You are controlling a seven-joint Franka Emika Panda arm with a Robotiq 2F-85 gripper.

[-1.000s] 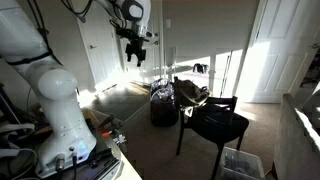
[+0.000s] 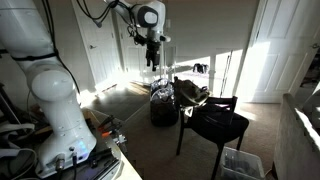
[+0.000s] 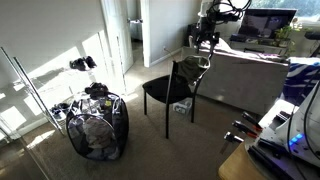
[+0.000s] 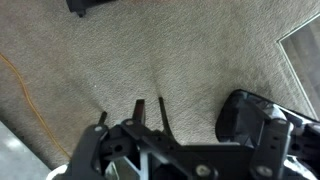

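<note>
My gripper (image 2: 154, 62) hangs high in exterior view 1, pointing down, with the dark laundry basket behind and below it. In the wrist view its dark fingers (image 4: 101, 141) stand apart along the lower edge. The fingers are open, and I see no held object. A black mesh basket (image 3: 97, 128) stands on the carpet, filled with what looks like cloth. A black chair (image 2: 216, 125) stands beside it, with a greenish-brown cloth (image 2: 188, 92) at its back. Part of a dark basket (image 4: 236, 118) shows at the right of the wrist view.
A clear plastic bin (image 2: 241, 165) sits on the floor at the right. The back of a sofa (image 3: 250, 75) runs behind the chair. Bare carpet (image 3: 145, 155) lies between basket and chair. An orange cable (image 4: 35, 105) crosses the floor.
The basket, chair and cloth look unmoved.
</note>
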